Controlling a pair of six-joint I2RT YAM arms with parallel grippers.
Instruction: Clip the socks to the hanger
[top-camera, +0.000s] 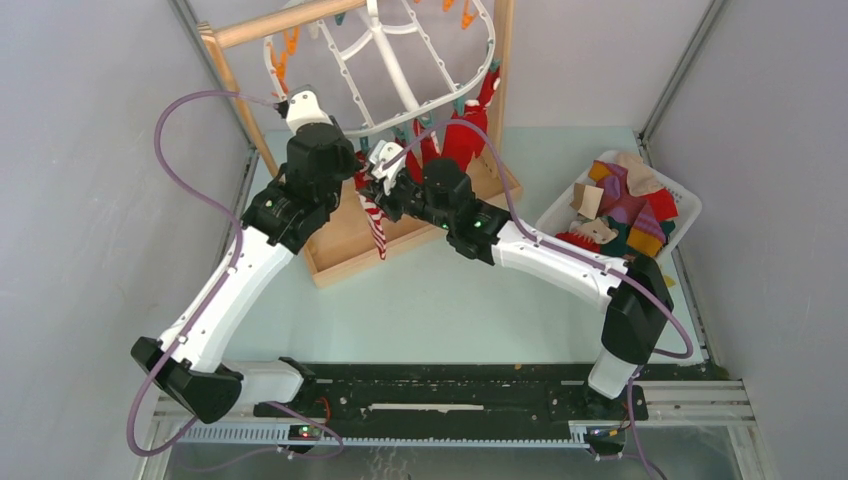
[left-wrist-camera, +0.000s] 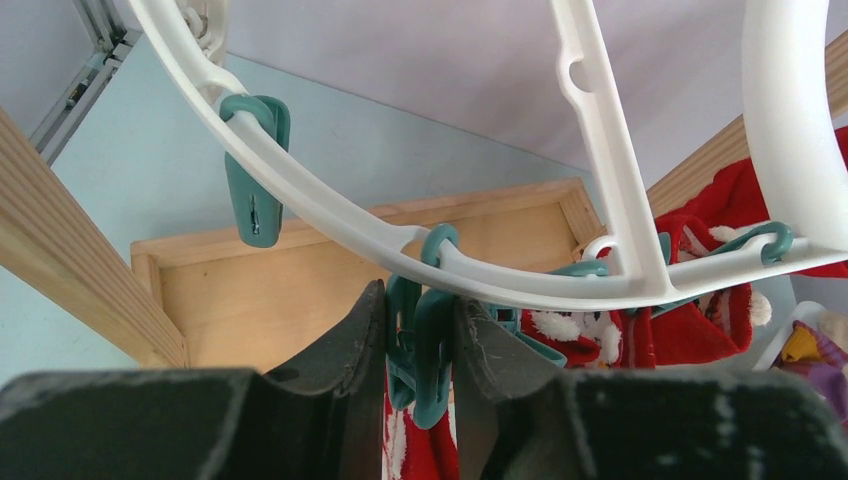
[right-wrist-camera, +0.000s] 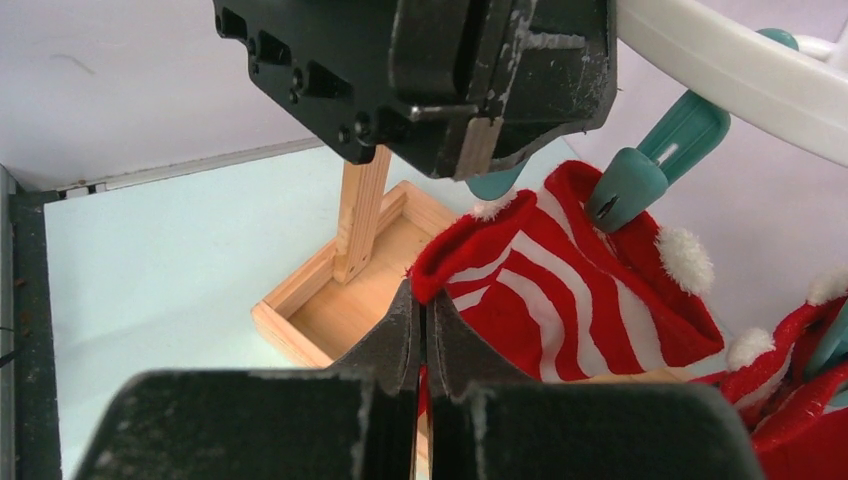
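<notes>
In the left wrist view my left gripper is shut on a teal clip (left-wrist-camera: 433, 345) that hangs from the white hanger (left-wrist-camera: 350, 222). A red-and-white striped sock (right-wrist-camera: 545, 290) hangs below the hanger in the right wrist view. One clip (right-wrist-camera: 625, 190) there sits at its cuff; another is mostly hidden behind the left gripper's dark body. The sock's cuff is drawn out to a corner at the fingertips of my right gripper, which is shut and appears to pinch that edge. In the top view both grippers meet closely around the sock's upper end.
More red socks (top-camera: 465, 135) hang along the hanger to the right. An empty teal clip (left-wrist-camera: 257, 185) sits on the hanger's left side. The wooden stand (top-camera: 228, 75) has a tray base below. A white bin (top-camera: 685, 205) of socks stands at the right.
</notes>
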